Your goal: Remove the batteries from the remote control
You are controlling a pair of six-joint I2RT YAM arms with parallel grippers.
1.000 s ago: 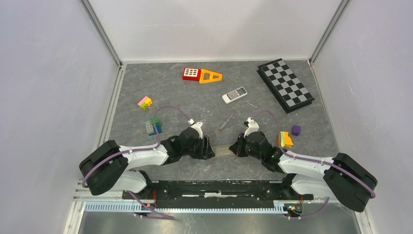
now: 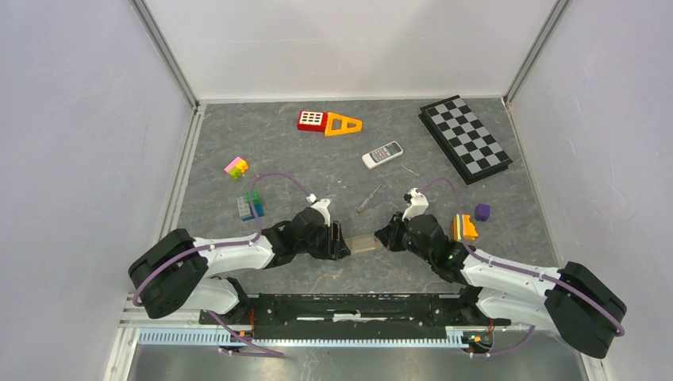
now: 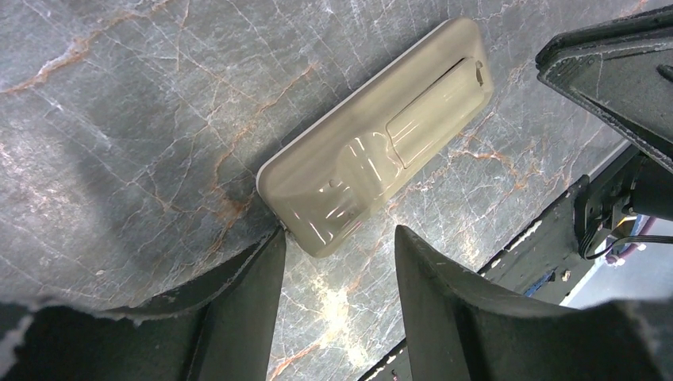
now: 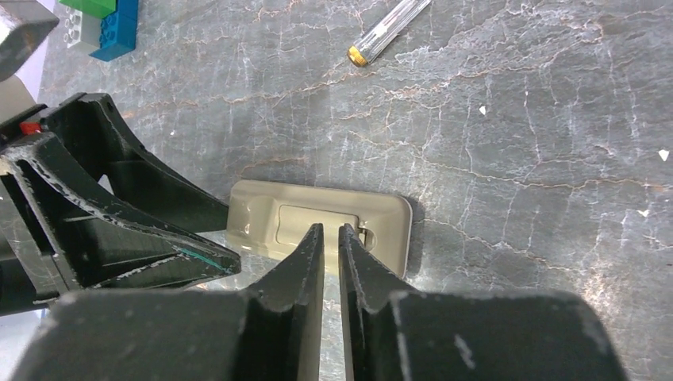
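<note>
A remote control lies face down between my grippers, its beige back [image 3: 357, 151] up. Its battery cover [image 4: 305, 224] sits in the back, with a small dark notch showing at the end nearer my right gripper. In the left wrist view my left gripper stands open at one end of the remote, a wide gap between its fingertips. My right gripper is slightly open, a narrow gap between its tips, which overlap the notch end; contact cannot be told. A screwdriver [image 4: 386, 33] with a gold end lies loose on the table beyond the remote.
A white remote [image 2: 382, 155] lies further back. At the back right is a checkerboard [image 2: 467, 138]. Toy bricks [image 2: 249, 206] lie to the left, and a purple block [image 2: 482, 212] to the right. The table's middle is mostly clear.
My right gripper has shifted slightly up, to the right and away from the front edge over the last second. The left arm, the loose screwdriver and the other objects look unmoved.
</note>
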